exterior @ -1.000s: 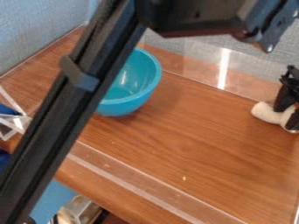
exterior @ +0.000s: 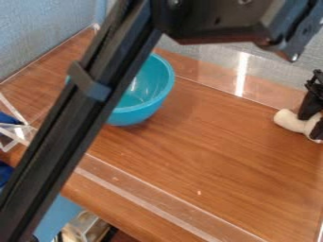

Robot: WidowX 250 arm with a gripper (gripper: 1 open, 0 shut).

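A turquoise bowl [exterior: 145, 98] stands on the wooden table [exterior: 202, 180], partly behind the black arm that crosses the view diagonally. At the right edge, a white soft object [exterior: 292, 121] lies on the table, with the black gripper [exterior: 309, 115] at it, cut off by the frame edge. Whether the gripper is shut on that object cannot be told.
Blue and white items [exterior: 14, 127] lie at the left edge. A textured grey wall borders the back and left. The middle and front of the table are clear.
The black gripper at the right edge has shifted slightly over the last second. The bowl and white object look nearly unchanged.
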